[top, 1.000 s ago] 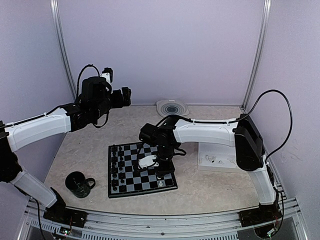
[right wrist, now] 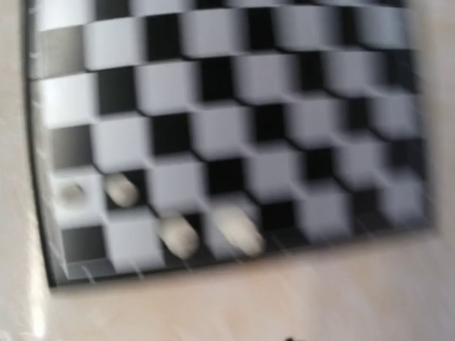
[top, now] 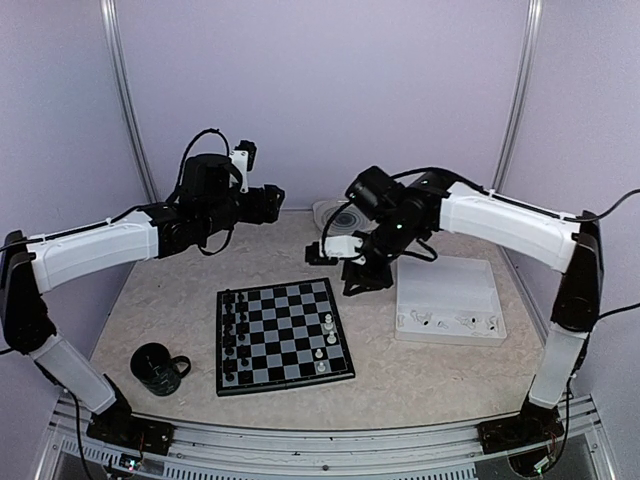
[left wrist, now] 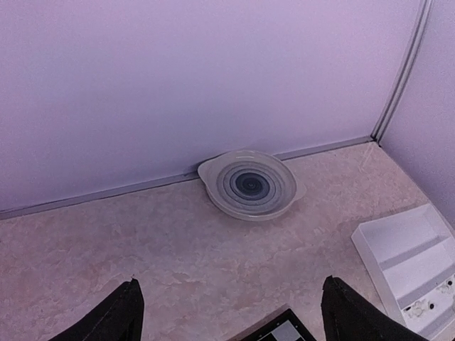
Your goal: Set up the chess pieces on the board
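The chessboard lies on the table, with several dark pieces in two files along its left side. Several white pieces stand near its right edge, among them one white piece close to the near corner; they appear blurred in the right wrist view, including a longer white piece. My right gripper is above the table between board and box; whether it is open or shut is hard to make out. High at the back left hangs my left gripper, open, its fingers well apart with nothing between them.
A white box on the right holds several pale pieces along its near side. A dark mug stands left of the board. Against the back wall lies a round grey dish with dark rings. The back left table is clear.
My right arm has lifted off the board, moving right and back, uncovering the white pieces. My left gripper has shifted slightly right and a little lower.
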